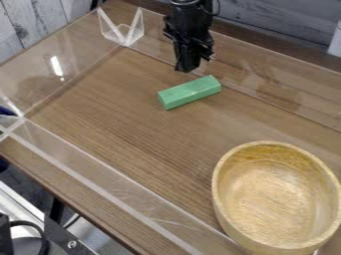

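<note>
My gripper is at the top middle, dark, its fingers pointing down and shut, with nothing seen between them. A green block lies on the wooden table just below and in front of it, apart from the fingers.
A large pale round bowl fills the lower right. A clear plastic piece stands at the upper left of the gripper. Cables lie past the table's left edge at the bottom. The middle of the table is clear.
</note>
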